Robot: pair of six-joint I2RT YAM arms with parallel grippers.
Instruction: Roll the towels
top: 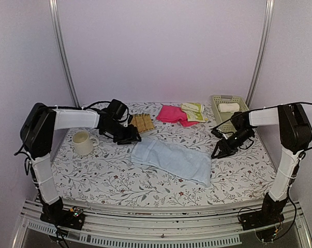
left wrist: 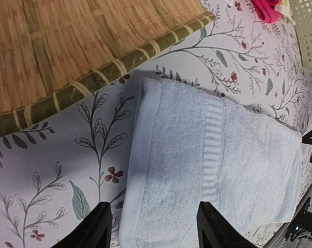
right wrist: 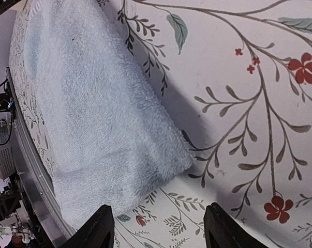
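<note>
A light blue towel (top: 174,159) lies spread as a long strip across the middle of the table, slanting down to the right. My left gripper (top: 137,138) is at its upper left end; in the left wrist view the fingers (left wrist: 96,227) stand apart, with towel and tablecloth below and nothing gripped. Beside the towel's right end is my right gripper (top: 216,155). Its fingers (right wrist: 103,227) are also spread, and the towel's corner (right wrist: 179,157) lies ahead of them, untouched. Folded pink (top: 171,114) and yellow-green (top: 194,111) towels lie at the back.
A light green basket (top: 216,111) at the back right holds a rolled white towel (top: 228,107). A woven mat (top: 143,123) lies just behind the blue towel's left end. At the left stands a cream mug (top: 83,143). The front table area is clear.
</note>
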